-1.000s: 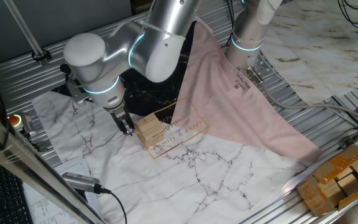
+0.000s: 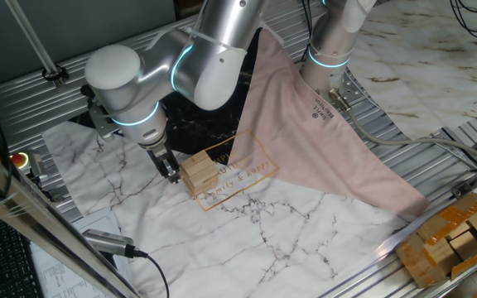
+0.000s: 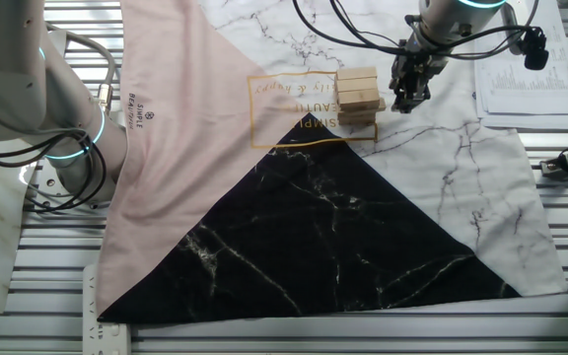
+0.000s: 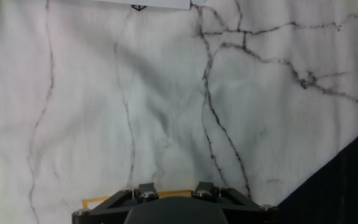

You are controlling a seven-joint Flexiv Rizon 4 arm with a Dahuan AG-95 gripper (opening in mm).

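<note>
A small stack of pale wooden blocks (image 2: 199,174) stands on the marble-patterned cloth, partly over the gold printed frame. From the other side, the block stack (image 3: 357,91) shows several layers, with a lower piece jutting out slightly. My gripper (image 2: 173,176) points downward close beside the stack. A narrow gap separates the gripper (image 3: 409,96) from the blocks in exterior view 2. At the bottom of the wrist view, the gripper's (image 4: 175,190) two fingertips stand apart; cloth and a gold line show between them, with no block there. The stack does not appear in that view.
A taped cardboard box (image 2: 425,258) of wooden blocks sits at the right edge. My arm's base (image 2: 330,62) stands beyond the pink part of the cloth (image 2: 305,141). A metal post (image 2: 52,199) and a cabled device (image 2: 110,243) occupy the left. The white part of the cloth in front is clear.
</note>
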